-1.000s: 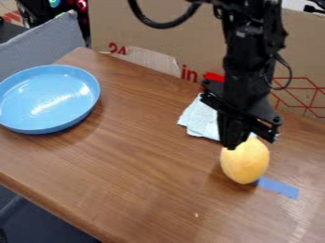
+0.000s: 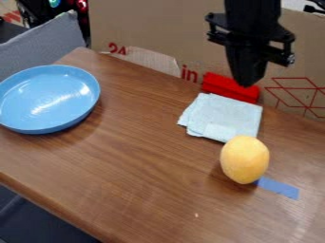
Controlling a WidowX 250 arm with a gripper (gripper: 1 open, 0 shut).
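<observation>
My black gripper (image 2: 248,76) hangs at the top right, shut, above a red object (image 2: 229,87) at the back of the table. Below it on the wood lies a folded pale blue cloth (image 2: 221,118). A yellow, mango-like object (image 2: 244,159) sits at the right, in front of the cloth. A blue plate (image 2: 48,98) is at the left.
A cardboard backdrop (image 2: 152,28) stands along the back. A strip of blue tape (image 2: 278,189) is beside the yellow object. The middle and front of the wooden table (image 2: 127,171) are clear. A grey padded edge (image 2: 38,47) is at the back left.
My gripper has moved up and back, away from the yellow object to above the red one. The objects on the table look unmoved.
</observation>
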